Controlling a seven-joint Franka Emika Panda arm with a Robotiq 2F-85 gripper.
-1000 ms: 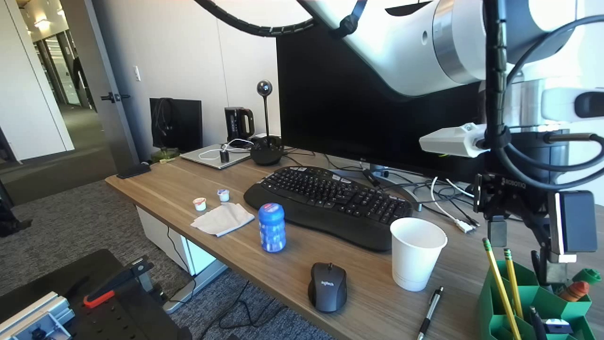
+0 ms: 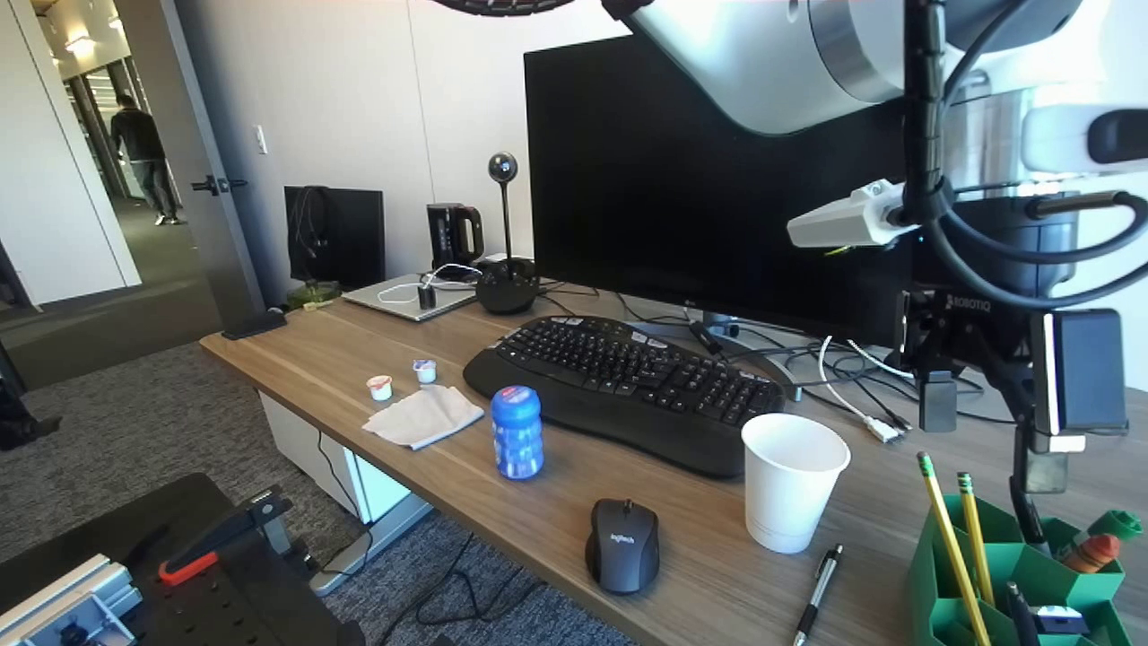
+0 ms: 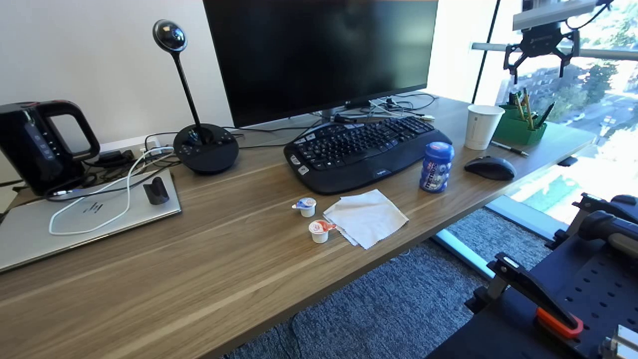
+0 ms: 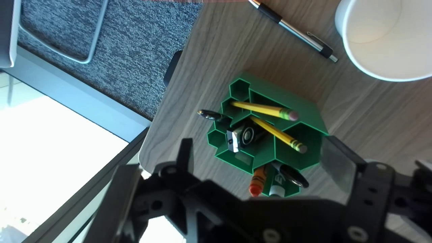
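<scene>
My gripper [image 2: 992,436] hangs open above the green pen holder [image 2: 995,560], its fingers spread apart with nothing between them. In the wrist view the holder [image 4: 283,95] lies below and between the fingers, its honeycomb cells holding two yellow pencils [image 4: 263,109], black pens, an orange crayon [image 4: 258,182] and a green-and-white marker [image 4: 278,186]. On the desk beside it rests a silver-and-black pen [image 4: 297,32]. A white paper cup [image 2: 794,484] stands upright near that pen. The second exterior view shows the gripper [image 3: 539,75] well clear above the holder [image 3: 517,128].
A black mouse [image 2: 623,545], a blue gum bottle [image 2: 518,432], a grey cloth [image 2: 422,415] and two creamer cups [image 3: 320,231] sit along the front. Behind are the keyboard [image 2: 635,382], loose cables and a monitor [image 3: 323,54]. Bare desk [image 3: 239,257] spreads at the left.
The arm and gripper have risen higher above the pen holder and shifted slightly left in the first exterior view. The fingers remain apart. Desk objects have kept their places; a person now shows in the doorway.
</scene>
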